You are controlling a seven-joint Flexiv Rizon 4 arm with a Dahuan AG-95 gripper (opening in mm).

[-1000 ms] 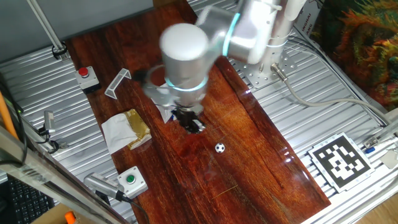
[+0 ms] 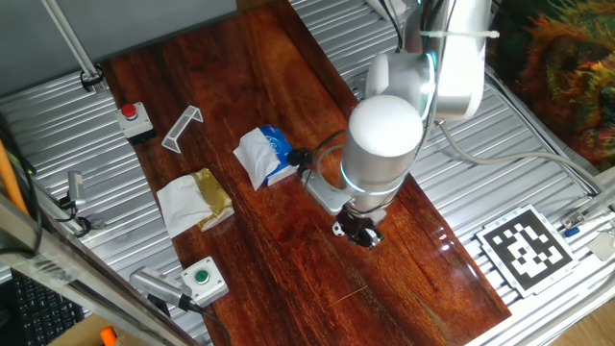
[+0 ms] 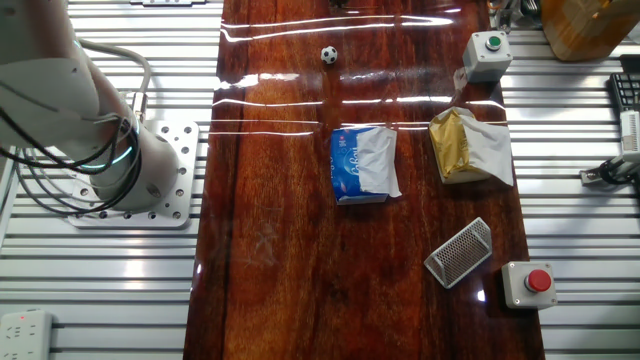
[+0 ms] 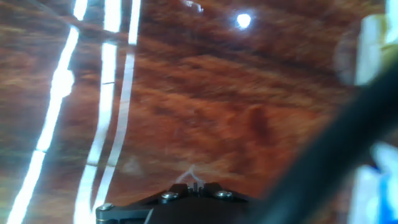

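Observation:
My gripper (image 2: 363,234) is over the wooden table, just right of the small black-and-white football (image 2: 338,229) in exterior view 1, where the ball is partly covered. In exterior view 2 the whole football (image 3: 329,55) shows on the bare wood near the top. Along the bottom edge of the wrist view, the dark fingertips of the gripper meet; it looks shut, with nothing visible between them. A blue tissue pack (image 3: 361,165) and a gold one (image 3: 468,146), each with white tissue out, lie on the table.
A white mesh bracket (image 3: 460,252) lies near a red-button box (image 3: 529,285). At the same table edge stands a green-button box (image 3: 487,56). Much of the wooden table (image 3: 270,270) is clear. A black cable (image 4: 329,149) crosses the wrist view.
In exterior view 1 the arm has swung right, carrying the gripper from left of the football, past it, to its right side. The football and packs stay in place.

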